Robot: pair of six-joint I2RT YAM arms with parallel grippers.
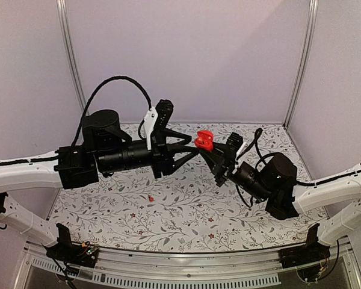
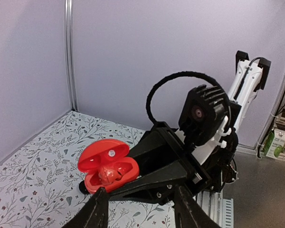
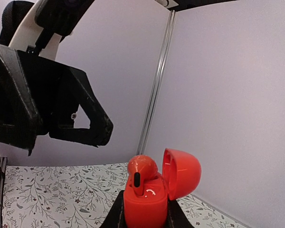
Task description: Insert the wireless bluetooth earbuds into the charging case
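The red charging case [image 1: 203, 143] is held up above the table with its lid raised, and my right gripper [image 1: 208, 152] is shut on its base. A red earbud [image 2: 108, 175] sits in the case's base in the left wrist view, tilted and standing proud of the base. From the right wrist view, the earbud [image 3: 142, 166] bulges above the case's rim, a dark spot on its stem. My left gripper is open and empty, its fingertips just left of the case in the top view.
A small red piece [image 1: 151, 199] lies on the patterned table [image 1: 186, 223], too small to identify. Otherwise the tabletop is clear. Both arms meet closely above the table's middle. A green-and-white carton [image 2: 275, 142] stands off the table at the far right.
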